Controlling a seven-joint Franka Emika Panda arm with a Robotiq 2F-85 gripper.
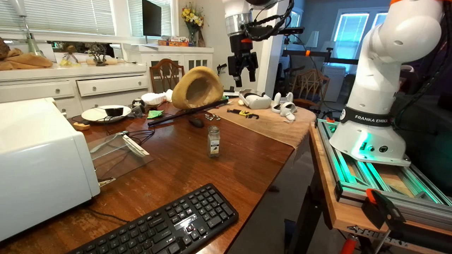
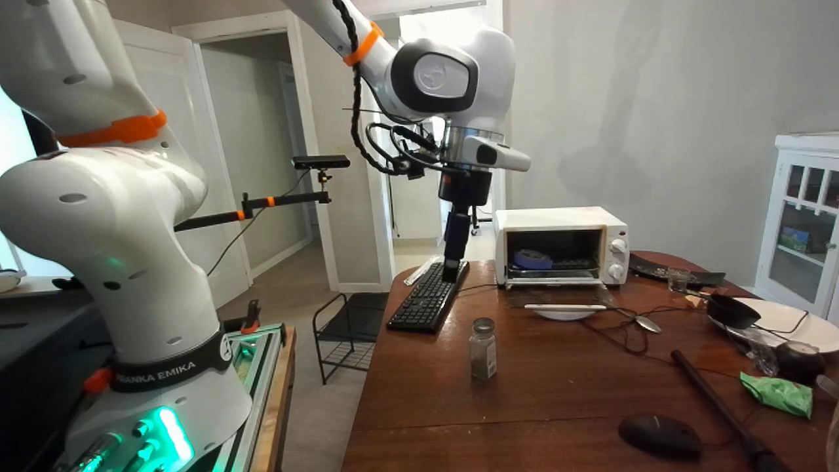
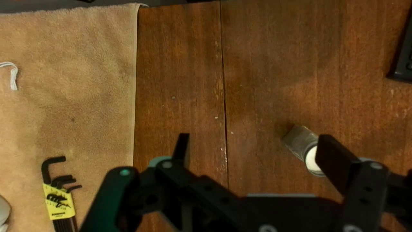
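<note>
My gripper hangs open above the table, its fingers apart with nothing between them. In the wrist view the dark fingers spread wide over bare wood. A small clear glass jar with a label stands upright on the wooden table, well below my gripper. The second exterior view shows the same jar with a grey lid, near the table's side facing the arm. Seen from the wrist, the jar lies close to the right finger, which hides part of its pale end.
A black keyboard and a white toaster oven occupy one end of the table. A tan towel carries a yellow hex-key set and a white headset. A straw hat and black mouse are farther along. Wood around the jar is clear.
</note>
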